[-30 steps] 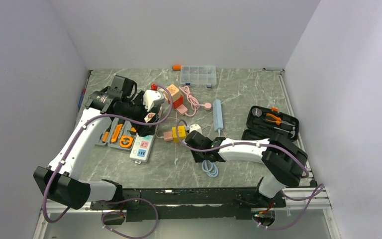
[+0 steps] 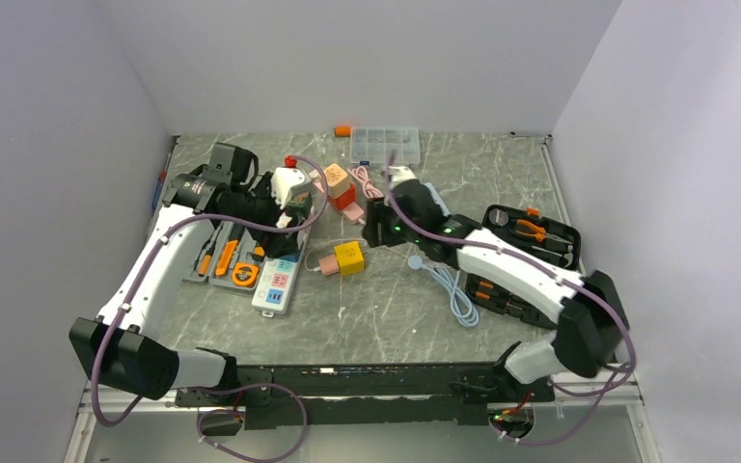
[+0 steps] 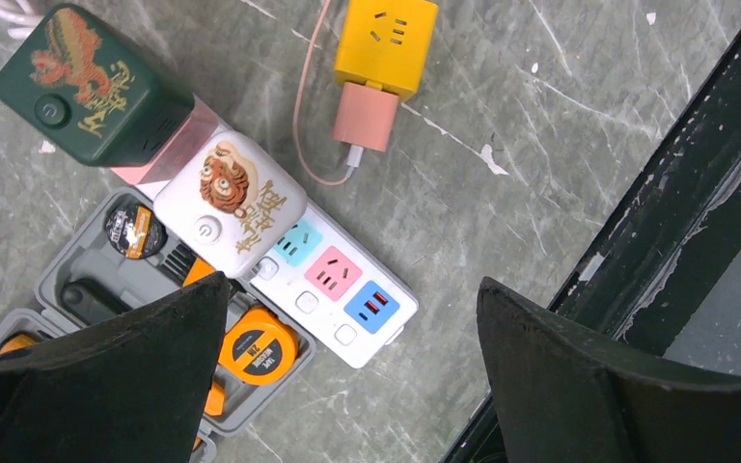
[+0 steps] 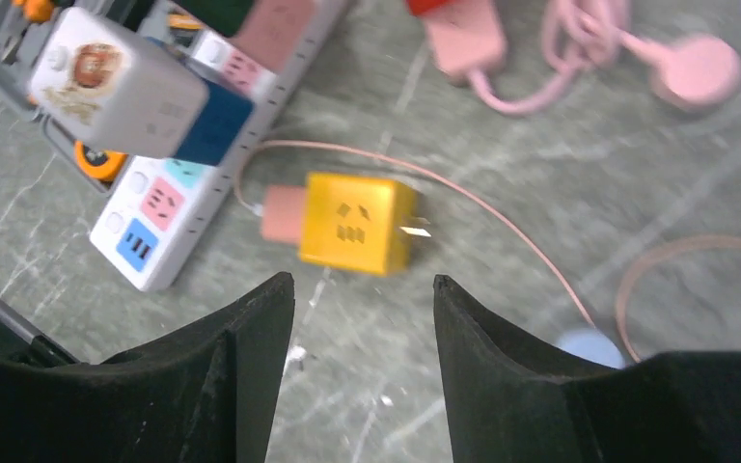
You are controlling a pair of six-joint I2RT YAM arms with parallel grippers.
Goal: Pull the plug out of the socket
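Note:
A white power strip (image 3: 333,285) with coloured sockets lies at the left of the table, bearing a white block (image 3: 230,203) and a green block (image 3: 96,87). A yellow cube socket (image 2: 349,258) with a pink plug (image 3: 365,116) on it and a thin cable lies near the middle. My left gripper stands open above the strip, nothing between its fingers. My right gripper is above and near the yellow cube, fingers apart and empty, its view blurred.
Open black tool cases (image 2: 531,231) are at the right, grey cases with orange tools at the left. A clear organiser (image 2: 384,145) stands at the back. The front middle is clear, with a blue cable (image 2: 463,313) to its right.
The right arm has risen and swung toward the back. The blue strip and cable have shifted right since about a second ago. The left arm has moved slightly.

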